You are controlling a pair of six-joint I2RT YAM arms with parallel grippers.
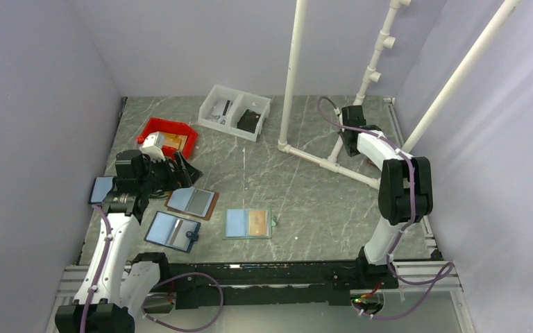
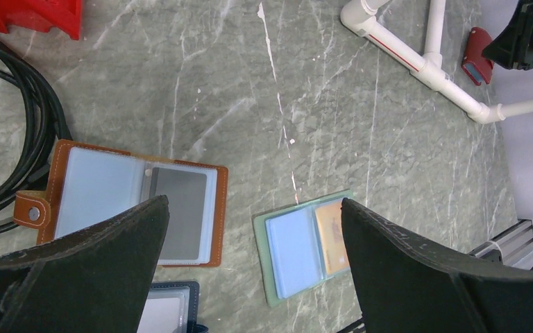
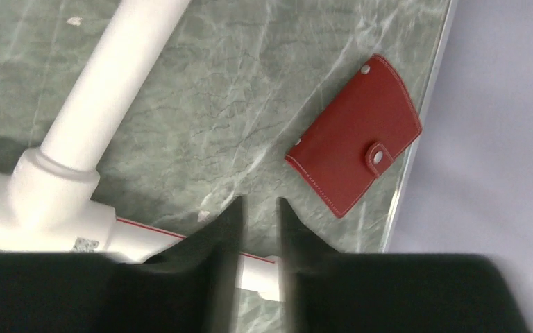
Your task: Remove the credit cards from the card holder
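Note:
A closed red leather card holder with a snap strap lies on the right, between white pipes and the right wall, seen in both wrist views. My right gripper is over the pipe near it, its blurred fingers apart with nothing visible between them. Open card holders lie on the left and middle: brown, blue and green. My left gripper is open above them, empty.
A white pipe frame stands on the right. A red bin and a divided clear tray sit at the back; black cables lie at left. The middle of the table is otherwise clear.

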